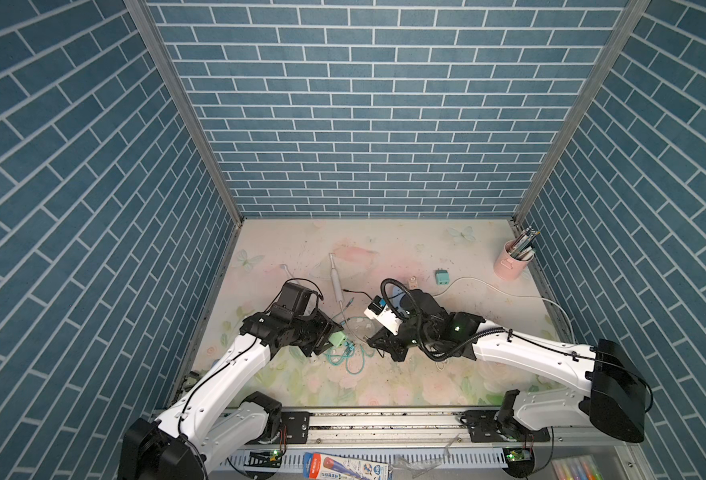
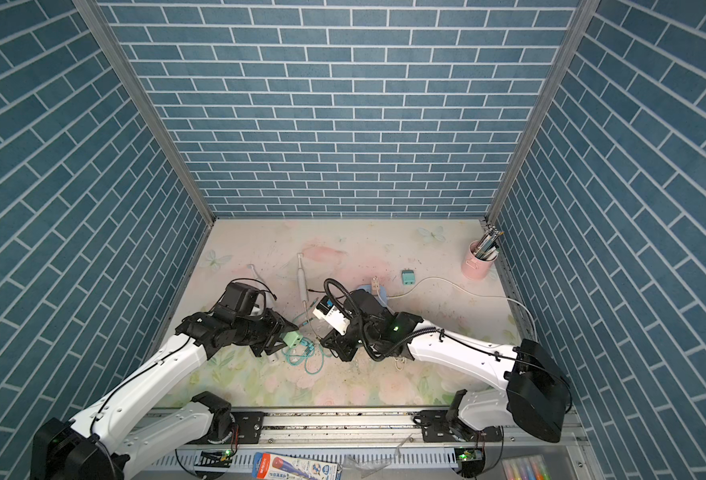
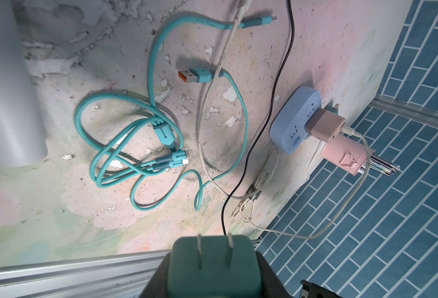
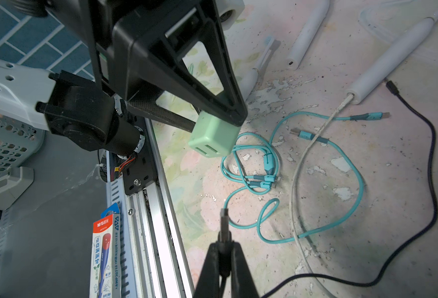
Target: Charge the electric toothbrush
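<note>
A pale green charger block (image 4: 214,136) is clamped in my left gripper (image 1: 333,339); its metal prongs show in the left wrist view, and its slotted face shows in the right wrist view. My right gripper is shut on a thin black cable plug (image 4: 224,228) with its metal end sticking out, apart from the block. On the table lies a white electric toothbrush (image 4: 392,59), a white cable (image 4: 300,168) running to its base. Beside that base rests the other end of a black cable (image 4: 429,149).
A coiled teal cable (image 3: 164,134) lies between the arms. Behind are a blue power strip (image 3: 295,119) with a pink adapter (image 3: 325,124), a teal adapter (image 1: 441,277) and a pink pen cup (image 1: 509,262). The back of the table is mostly clear.
</note>
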